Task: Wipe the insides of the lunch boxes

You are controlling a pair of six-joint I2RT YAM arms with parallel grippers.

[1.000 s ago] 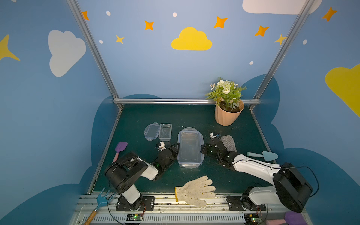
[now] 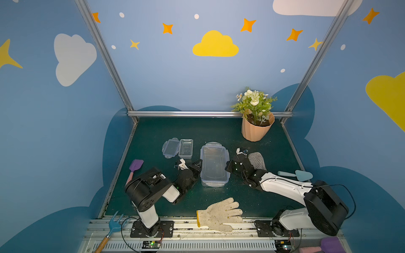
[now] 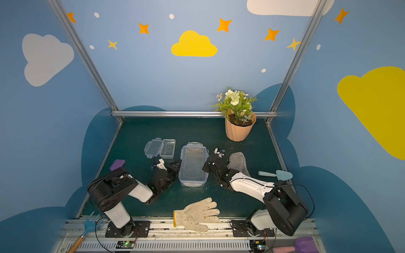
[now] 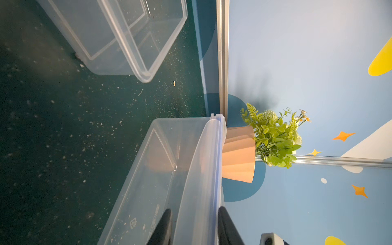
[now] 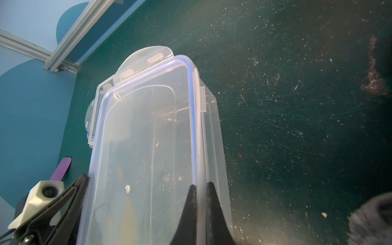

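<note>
The large clear lunch box [image 4: 143,196] stands mid-table with its translucent lid [image 2: 214,162] over it. From the right, my right gripper is shut on the lid's blue-lined edge. On the opposite side, my left gripper has its fingers apart, one each side of the lid's edge, with space beside it. Behind and to the left sits the small lunch box [image 2: 186,148], uncovered, its own lid [image 2: 171,148] lying against its left side. A grey cloth [image 2: 256,160] lies right of the right gripper, partly hidden by the arm.
A potted plant [image 2: 255,126] stands at the back right. In front lies a white glove [image 2: 219,214]. A purple spatula [image 2: 135,164] is at the left, a light blue trowel [image 2: 303,175] at the right. Bare table lies along the back left.
The large box's lid has shifted slightly backward, away from the arm bases. Both arms' elbows have moved a little backward with it. The small box and other objects have stayed put.
</note>
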